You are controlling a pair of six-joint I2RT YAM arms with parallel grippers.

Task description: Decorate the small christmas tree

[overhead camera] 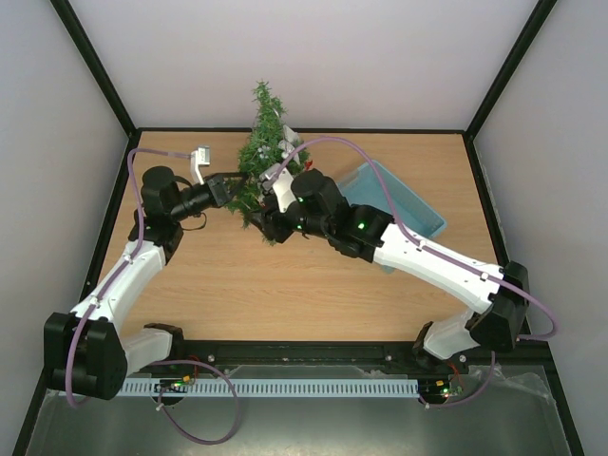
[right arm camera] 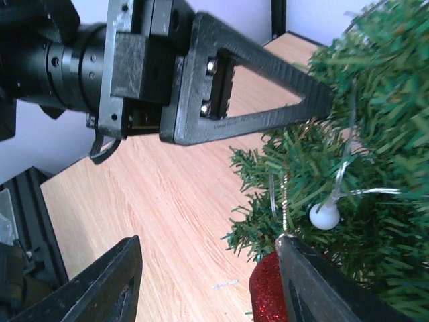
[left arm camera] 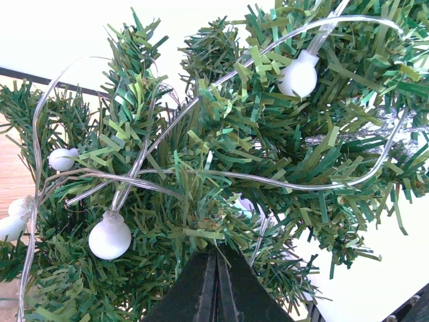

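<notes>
The green artificial tree point(overhead camera: 261, 142) stands at the back of the table. Its branches point(left arm camera: 255, 121) fill the left wrist view, strung with white ball lights. My left gripper is shut with its tips against the greenery. A glittery red ball point(right arm camera: 268, 287) shows low in the right wrist view beside a branch. From it a gold cord point(right arm camera: 285, 201) runs up towards the left fingertips point(right arm camera: 315, 100); whether they pinch it I cannot tell. My right gripper has its fingers apart, nothing gripped between them; one finger partly covers the ball.
A blue bin point(overhead camera: 404, 204) stands right of the tree, partly behind the right arm. Both arms are close together at the tree. The front half of the wooden table point(overhead camera: 237, 294) is clear.
</notes>
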